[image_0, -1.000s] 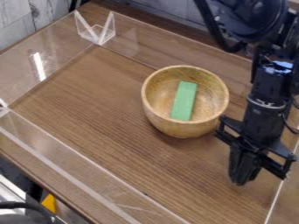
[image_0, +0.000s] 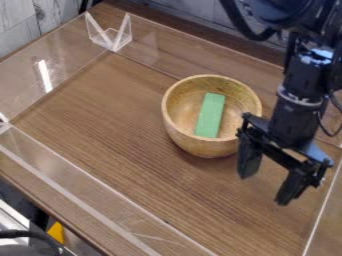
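Observation:
My black gripper (image_0: 265, 170) stands at the right of the camera view, its fingers spread open and somewhat blurred, low over the bare wooden table (image_0: 120, 180). Nothing shows between the fingers. Up and to the left of it sits a round tan bowl (image_0: 179, 108) with a green block (image_0: 210, 115) lying inside.
A clear wire-like holder (image_0: 107, 30) stands at the back left. A small yellow object (image_0: 54, 232) is at the lower left beyond the table's edge. The middle and front of the table are clear.
The gripper has risen slightly and swung a little to the left, and its fingers appear more widely spread than before. The bowl and green block are unchanged.

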